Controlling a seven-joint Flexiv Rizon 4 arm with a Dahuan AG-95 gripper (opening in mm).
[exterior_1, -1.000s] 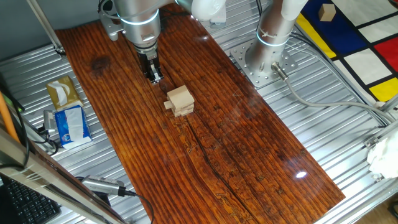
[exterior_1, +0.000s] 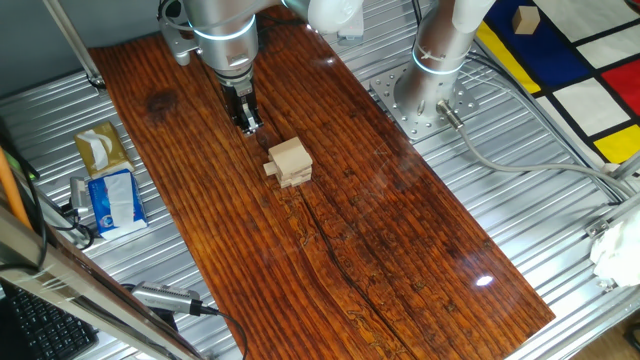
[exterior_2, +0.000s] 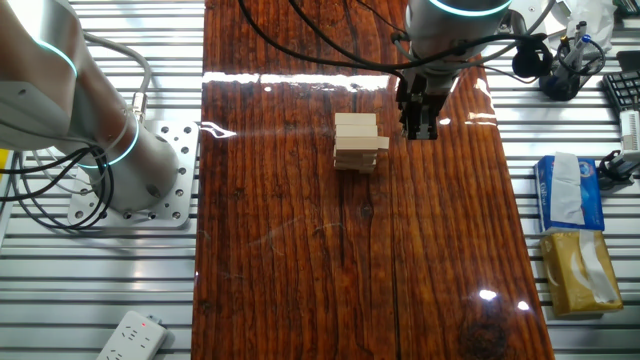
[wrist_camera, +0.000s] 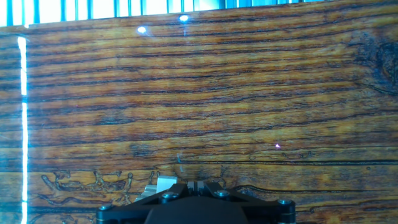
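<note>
A small stack of pale wooden blocks (exterior_1: 290, 160) stands on the brown wooden board, one block jutting out from its side. From the other side, in exterior view 2, the stack (exterior_2: 356, 143) shows several layers, with the jutting block (exterior_2: 382, 143) pointing toward the gripper. My gripper (exterior_1: 251, 128) hangs beside the stack, apart from it and above the board. Its fingertips meet near the bottom of the wrist view, so the gripper looks shut, nothing visible between them. Part of a pale block (wrist_camera: 165, 183) peeks out left of the fingers there, mostly hidden by the gripper.
The wooden board (exterior_1: 400, 250) is otherwise clear. Blue (exterior_1: 117, 203) and yellow (exterior_1: 103, 150) tissue packs lie off its edge. The arm's base (exterior_1: 425, 105) stands on the opposite side. A loose wooden block (exterior_1: 525, 20) rests on the coloured cloth. Black cables (exterior_2: 330, 55) hang around the arm.
</note>
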